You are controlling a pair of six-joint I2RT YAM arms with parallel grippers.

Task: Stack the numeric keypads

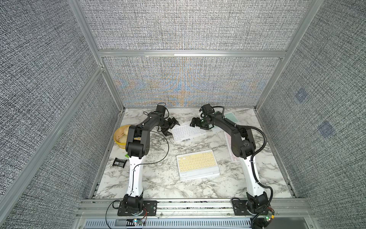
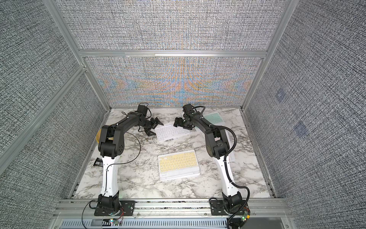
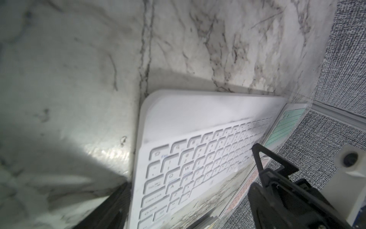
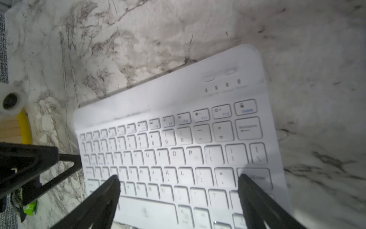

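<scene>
A white keyboard [image 1: 186, 132] lies on the table at the back middle. My left gripper is open at the keyboard's left end, its fingers low beside that end. My right gripper stands open over the keyboard's right part, nothing seen held. A yellow-keyed keyboard [image 1: 196, 162] lies at front middle on a white base or board. A mint keyboard [image 2: 212, 117] lies at back right, and a pink one [image 1: 228, 147] lies partly hidden under the right arm.
A yellow bowl [image 1: 120, 139] sits at the left, with a small black packet [image 1: 119, 162] in front of it. Bare table [image 1: 160, 179] shows at front left and around the yellow-keyed keyboard.
</scene>
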